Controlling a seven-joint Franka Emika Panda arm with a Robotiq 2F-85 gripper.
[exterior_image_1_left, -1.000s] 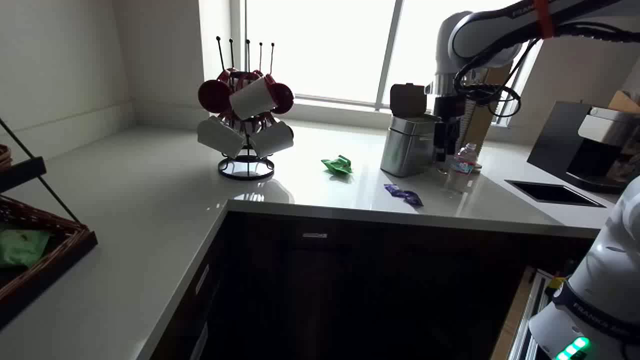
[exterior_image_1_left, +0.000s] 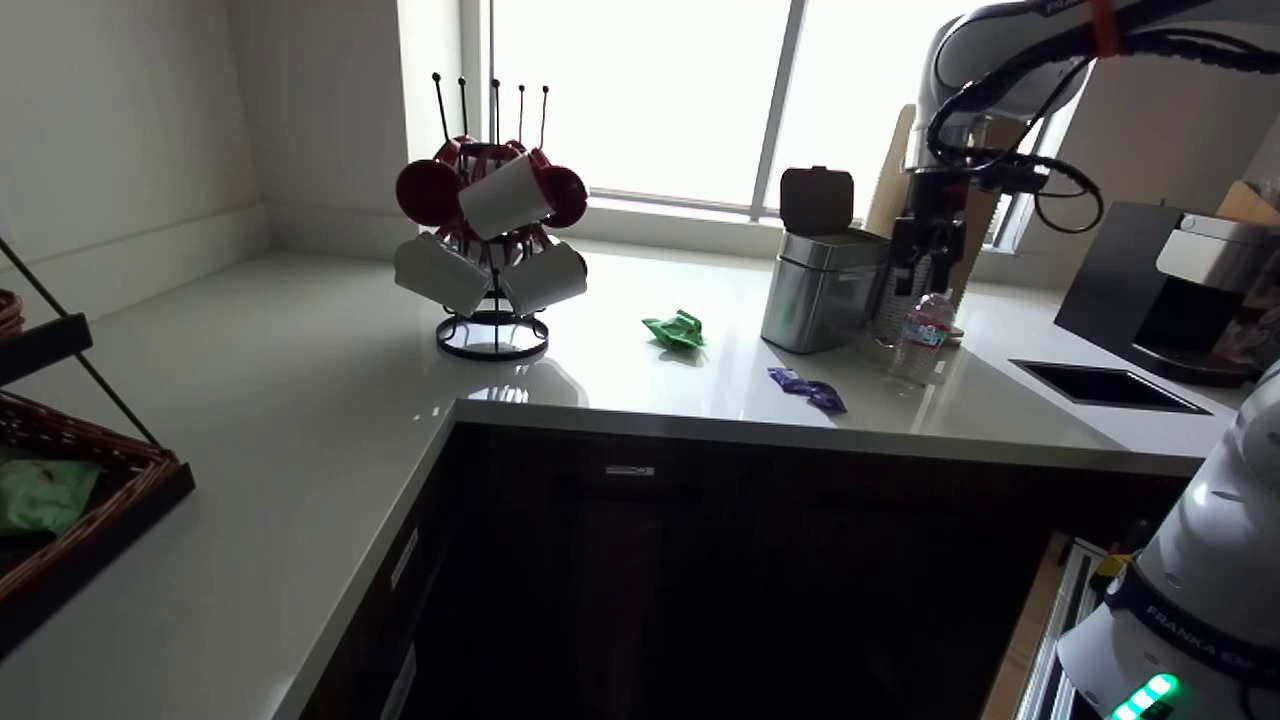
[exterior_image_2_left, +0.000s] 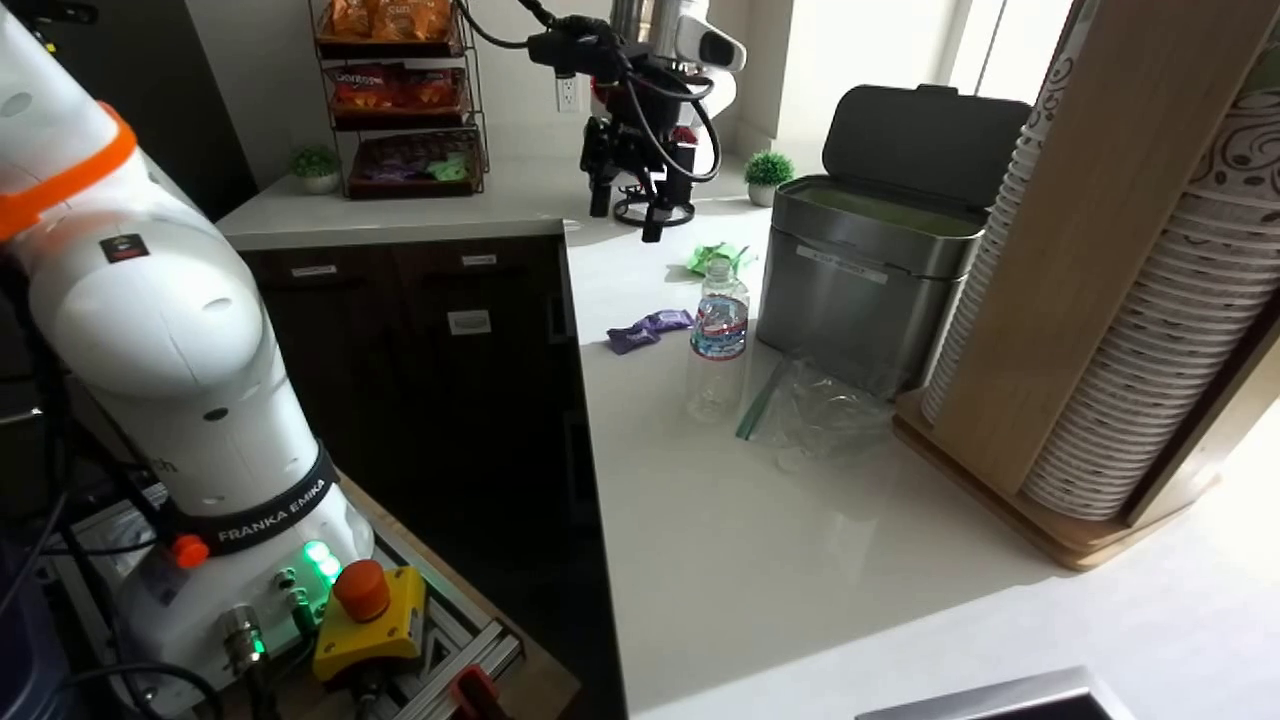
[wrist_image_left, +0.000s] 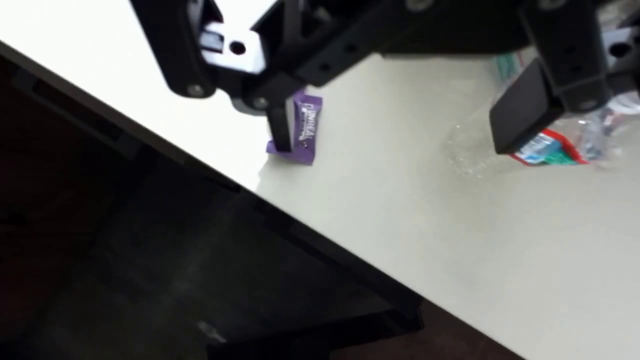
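Note:
My gripper (exterior_image_2_left: 621, 230) hangs above the counter with its two fingers spread and nothing between them. In the wrist view one finger (wrist_image_left: 279, 128) overlaps a purple wrapper (wrist_image_left: 304, 135) in the picture, while the other finger (wrist_image_left: 522, 111) covers part of the clear plastic bottle (wrist_image_left: 549, 150). That bottle (exterior_image_2_left: 720, 330) stands upright with a red-and-blue label. Two purple wrappers (exterior_image_2_left: 649, 329) lie near the counter's front edge. Farther along is a crumpled green wrapper (exterior_image_1_left: 677, 330). A metal bin (exterior_image_2_left: 852, 270) stands with its lid (exterior_image_2_left: 918, 144) raised.
Beside the bottle lies a clear plastic bag (exterior_image_2_left: 828, 414). A wooden cup holder (exterior_image_2_left: 1050, 240) stands close to the bin. The mug rack (exterior_image_1_left: 493, 336) is on the far counter corner, and a snack rack (exterior_image_2_left: 402, 116) lies beyond. Counter space in front of the cup holder is clear.
The wrappers and bottle look unmoved.

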